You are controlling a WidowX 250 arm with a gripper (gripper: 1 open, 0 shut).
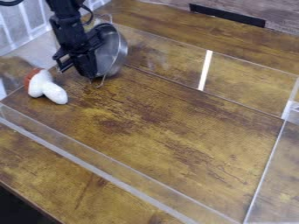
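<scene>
My black gripper (79, 59) reaches down from the top left, in front of and over the left part of a metal bowl or pot (107, 51) tilted up near the back-left corner. It looks shut; whether anything thin is between its fingers is hard to tell. Below and left lies a white plush-like object (49, 89) with a red part at its left end.
Clear plastic walls (163, 199) border the wooden table (176, 131). A white strip (205, 70) stands out on the back-right wall. The middle and right of the table are clear.
</scene>
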